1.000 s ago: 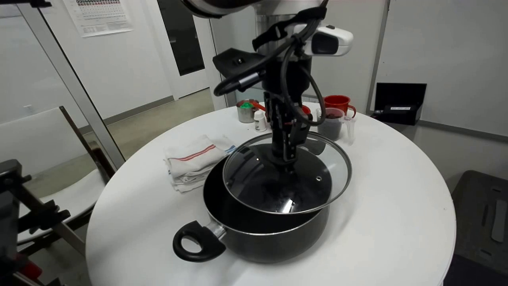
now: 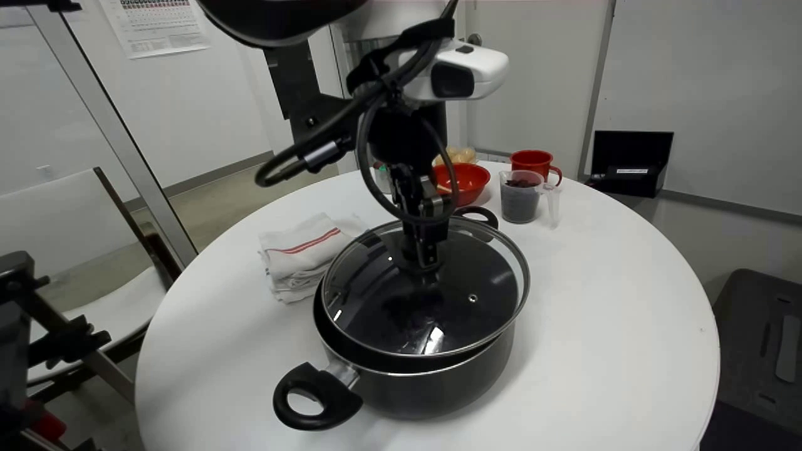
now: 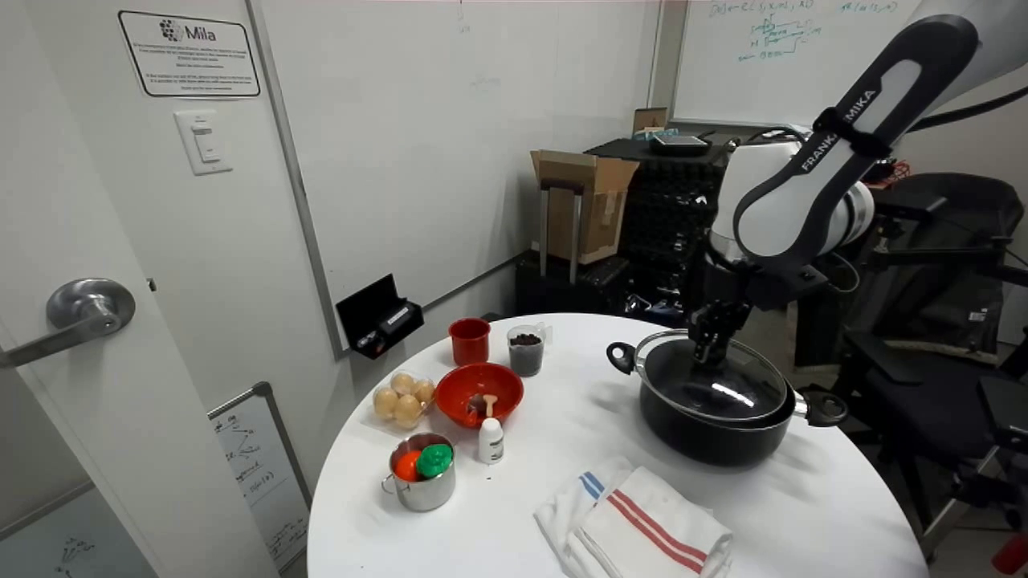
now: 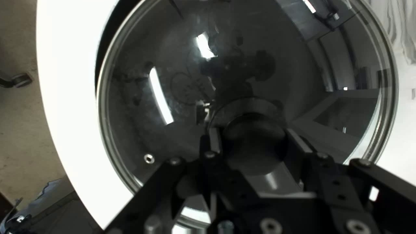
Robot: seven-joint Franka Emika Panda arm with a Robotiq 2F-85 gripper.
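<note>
A round glass lid (image 2: pixel 376 300) with a steel rim is over the black pot (image 2: pixel 428 391), a little off-centre and tilted. In exterior view 1 a dark strip of the pot's inside shows along the near and left side. My gripper (image 2: pixel 425 263) points down at the lid's middle, shut on its black knob (image 4: pixel 253 144), which sits between the two fingers in the wrist view. From exterior view 2 the lid (image 3: pixel 713 385) covers most of the pot (image 3: pixel 713 438). Whether its rim touches the pot all round I cannot tell.
A folded towel (image 3: pixel 646 530) lies beside the pot. Farther off stand a red bowl (image 3: pixel 496 380), a red mug (image 3: pixel 470 342), a measuring cup (image 3: pixel 526 355), a steel pot (image 3: pixel 424 482), a white bottle (image 3: pixel 491 441) and eggs (image 3: pixel 405 400). The table's right side in exterior view 1 is clear.
My gripper has carried the lid left and toward the camera in exterior view 1, covering more of the pot's opening. The pot has shifted slightly, its near handle now lower in view.
</note>
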